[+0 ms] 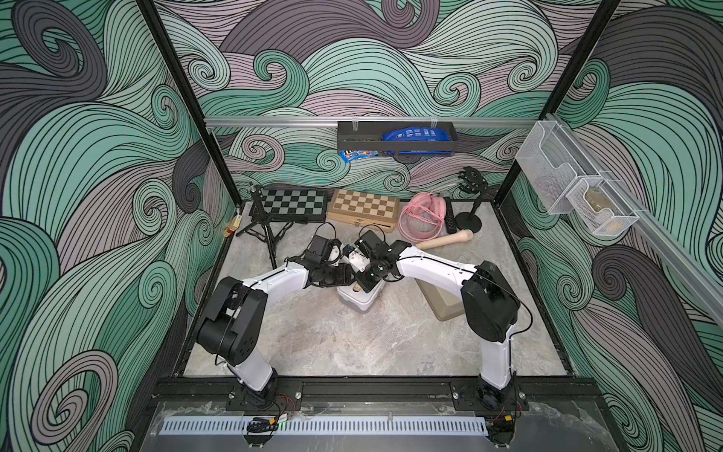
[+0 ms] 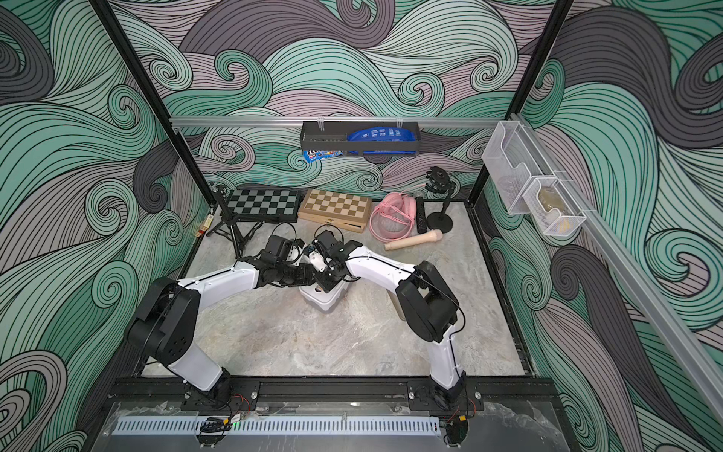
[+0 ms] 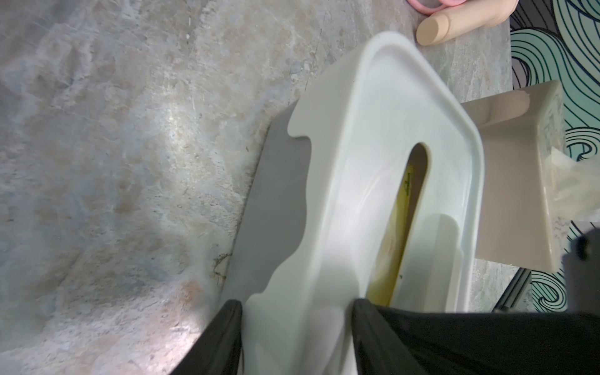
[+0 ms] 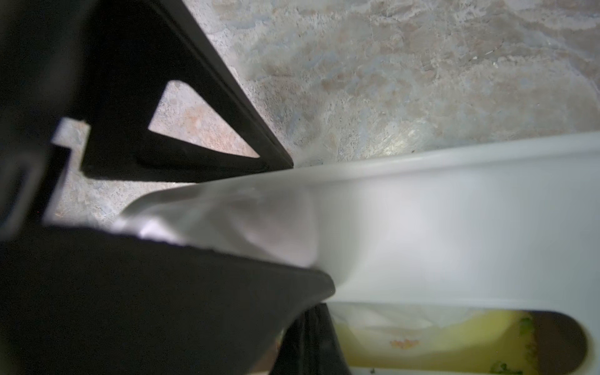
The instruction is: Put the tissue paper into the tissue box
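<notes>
The white tissue box stands mid-table under both grippers. In the left wrist view its lid has a long slot with yellow packaging inside. My left gripper straddles the box's end, one finger either side of the lid's edge, part open; whether it grips is unclear. My right gripper is over the lid beside the slot, where a yellow pack with white shows; its fingertips are partly hidden and its state is hard to tell.
A beige container lies right of the box. Behind are chessboards, a pink basket, a wooden pestle and a tripod. The front table is clear.
</notes>
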